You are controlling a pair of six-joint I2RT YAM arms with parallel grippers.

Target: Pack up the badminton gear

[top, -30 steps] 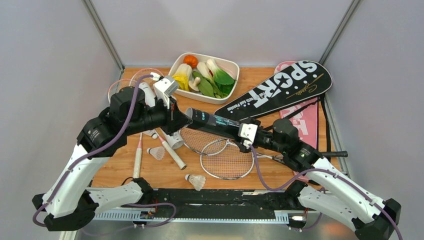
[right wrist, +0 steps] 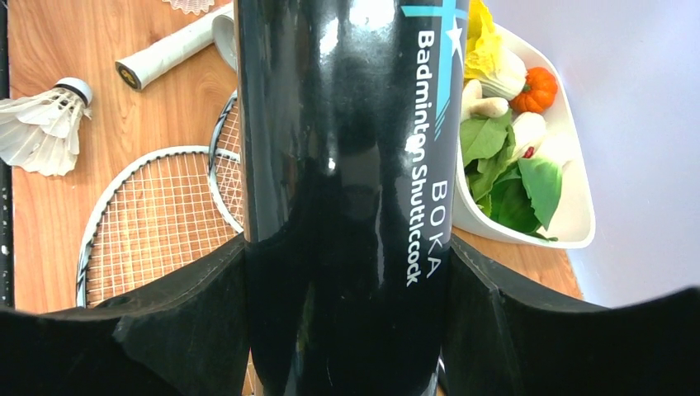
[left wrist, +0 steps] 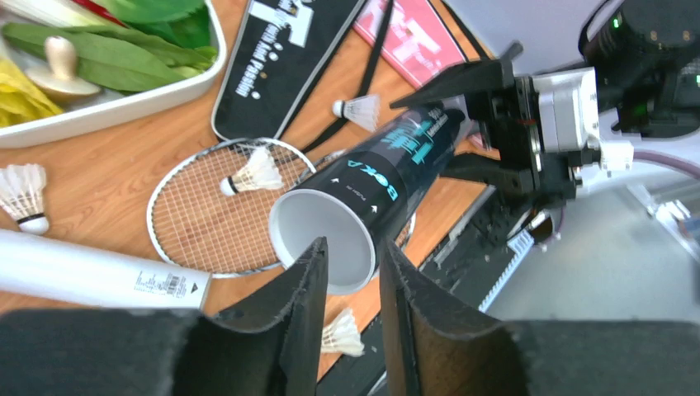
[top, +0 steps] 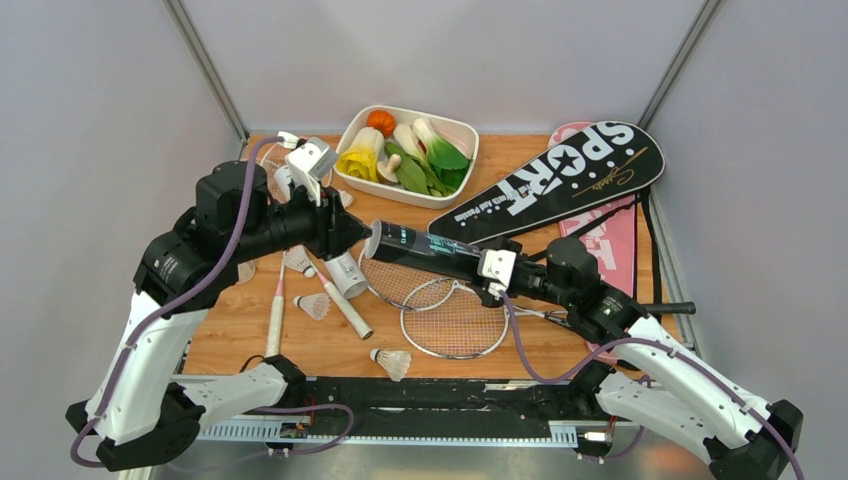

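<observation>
A black BOKA shuttlecock tube hangs over the rackets, my right gripper shut on it. Its white-lined end faces my left gripper, which is just beside it, fingers part open with nothing seen between them. White rackets lie on the wood, with loose shuttlecocks around them and pink-and-white handles at left. A white tube lies left of centre. The black racket bag lies at back right over a pink bag.
A white bin of vegetables stands at the back centre. Walls close in the workspace at back and sides. Small patches of bare wood show near the front left.
My left gripper has moved away from the tube's end, slightly up and to the left in the top view. The right gripper and tube look still.
</observation>
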